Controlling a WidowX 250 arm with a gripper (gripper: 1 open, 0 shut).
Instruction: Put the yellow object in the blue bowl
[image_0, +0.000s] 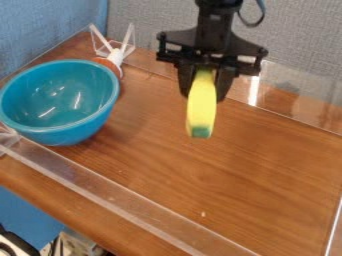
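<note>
The yellow object (202, 105), long with a green lower tip, hangs upright in the camera view, right of centre. My gripper (206, 78) is shut on its upper end, and the fingers partly hide that end. It appears raised clear of the table. Off to the left stands the blue bowl (64, 128), empty inside, with a clear gap between it and the yellow object.
A white and orange object (112, 52) with thin white prongs stands right behind the bowl. Clear edging runs along the wooden table (241, 185), whose middle and right are bare. Grey and blue walls rise behind.
</note>
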